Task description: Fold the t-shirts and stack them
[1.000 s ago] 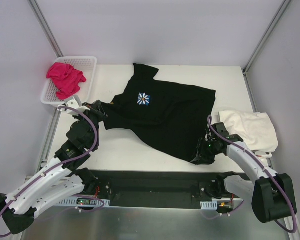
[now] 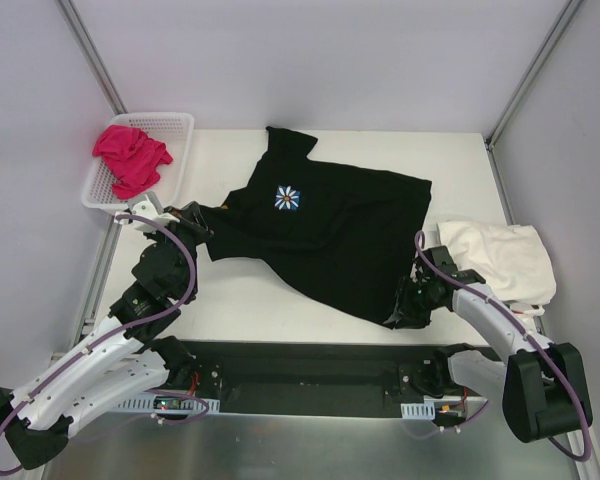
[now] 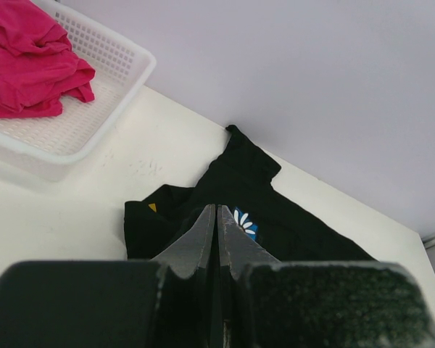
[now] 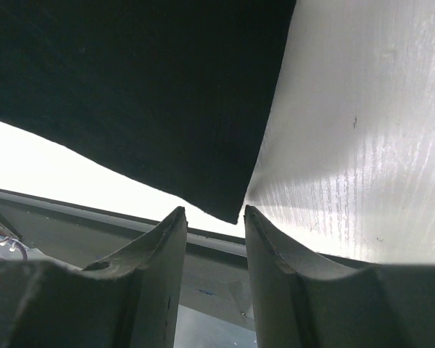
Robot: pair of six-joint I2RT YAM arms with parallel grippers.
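Note:
A black t-shirt with a daisy print lies spread on the white table. My left gripper is shut over the shirt's left part; nothing shows clearly between its fingers. My right gripper stands part open just at the shirt's lower right corner, one fingertip on either side of that corner; whether it touches the cloth I cannot tell.
A white basket with pink cloth sits at the back left. A white fabric pile lies at the right edge. The table's front edge is beside my right gripper.

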